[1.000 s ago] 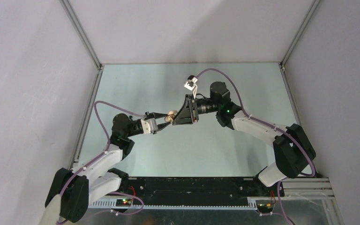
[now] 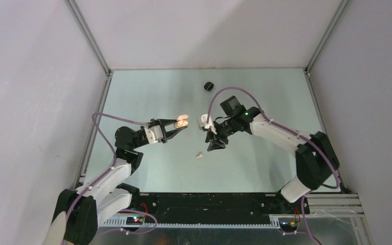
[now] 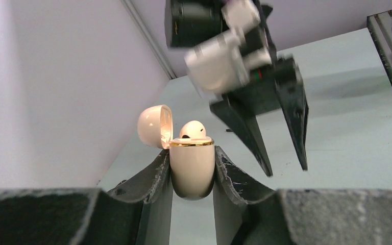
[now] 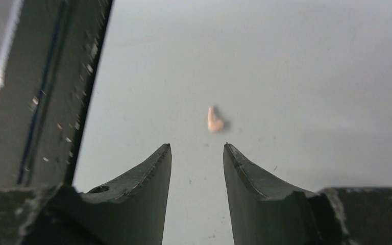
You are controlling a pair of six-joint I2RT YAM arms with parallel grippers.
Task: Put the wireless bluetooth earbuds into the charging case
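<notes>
My left gripper is shut on the cream charging case [image 3: 191,166], held upright with its lid [image 3: 152,125] open and one earbud [image 3: 192,127] showing in the top of it. My right gripper hangs right of the case, angled down toward the table, fingers apart with nothing between them. Below it a pale earbud [image 2: 199,154] lies loose on the table; in the right wrist view this earbud [image 4: 215,120] appears ahead of the fingertips, blurred.
A small black object [image 2: 209,86] sits at the back of the table [image 2: 250,168]. The front edge with dark rail lies below the loose earbud. The rest of the tabletop is largely clear.
My right gripper has drawn away from the case and tilted down toward the loose earbud. The left gripper has pulled slightly left with the case. The loose earbud, absent earlier, now rests on the table.
</notes>
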